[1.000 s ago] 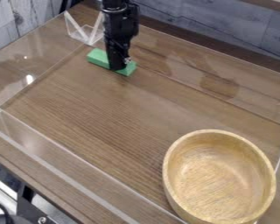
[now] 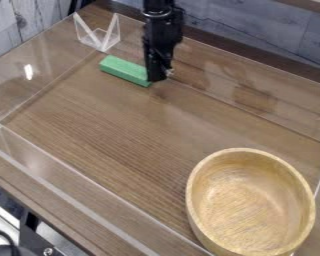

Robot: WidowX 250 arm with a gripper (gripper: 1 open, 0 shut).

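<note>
My black gripper [image 2: 159, 68] hangs at the back of the wooden table, just at the right end of a green block [image 2: 123, 69] lying on the tabletop. Whether its fingers are open or shut, and whether they touch the block, I cannot tell at this size. A tan round bowl [image 2: 250, 201] stands at the front right.
A clear V-shaped stand [image 2: 99, 35] stands at the back left, behind the block. The middle and left of the table [image 2: 109, 140] are clear. A wall runs along the back.
My gripper has moved rightward from over the middle of the green block to its right end, uncovering more of the block.
</note>
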